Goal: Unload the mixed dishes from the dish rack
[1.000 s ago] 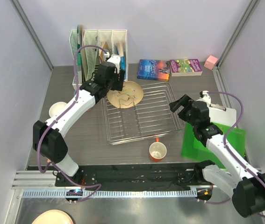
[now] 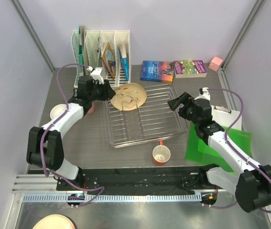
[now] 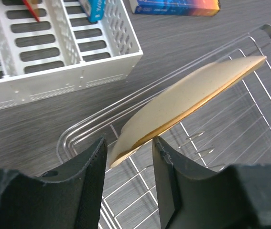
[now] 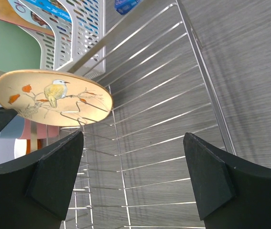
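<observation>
One cream plate (image 2: 128,97) with a painted bird leans in the back left of the wire dish rack (image 2: 147,139). In the left wrist view the plate (image 3: 188,90) shows its edge, whose near end lies between the fingers of my left gripper. Those fingers stand part open, with a gap on either side of the rim. Seen from the right wrist, the plate's painted face (image 4: 54,98) is turned toward that camera. My right gripper is open and empty, over the right part of the rack.
A white file organizer (image 2: 122,38) stands behind the rack, with books (image 2: 157,71) to its right. A mug (image 2: 161,153) sits in front of the rack, a white bowl (image 2: 58,111) at the left. Green folders (image 2: 216,148) lie at the right.
My left gripper has moved left and down in the top view, to the plate's left edge. The right arm has shifted slightly left. The plate has stayed in place.
</observation>
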